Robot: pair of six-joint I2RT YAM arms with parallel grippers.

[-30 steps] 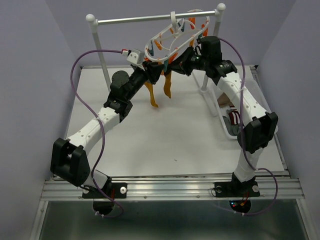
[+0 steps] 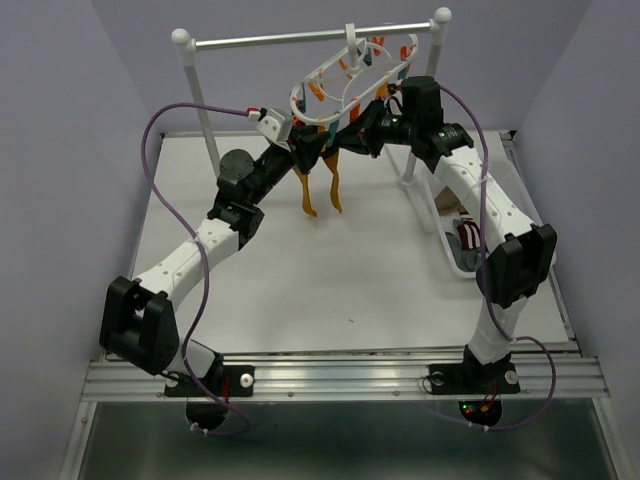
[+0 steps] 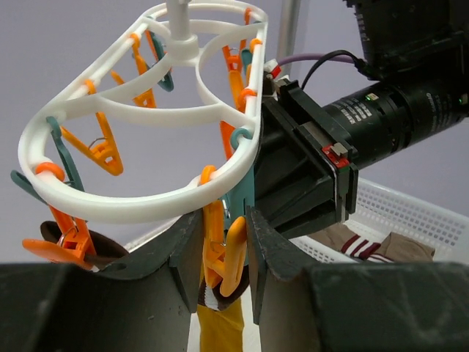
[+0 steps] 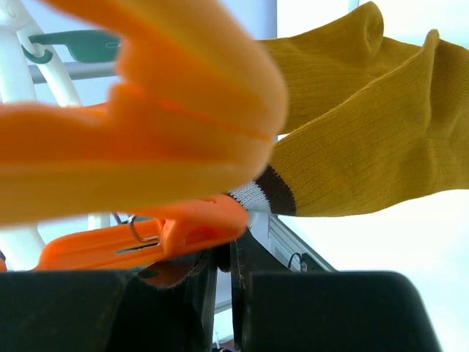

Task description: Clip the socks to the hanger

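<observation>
The white hanger carries orange and teal clips. My left gripper is shut on an orange clip at its lower rim. Behind that clip, my right gripper is shut at the same clip cluster; in the right wrist view its fingertips sit below an orange clip, and what they grip is partly hidden. One mustard sock with a dark and grey cuff hangs from a clip, and my right gripper holds another by its cuff; in the top view the two of them dangle under the hanger.
A white basket with brown, striped and grey socks stands at the right behind the right arm. The hanger frame's bar spans above. The table in front is clear.
Both arms are nearly still; my right gripper has shifted very slightly, and the hanging socks have swayed slightly.
</observation>
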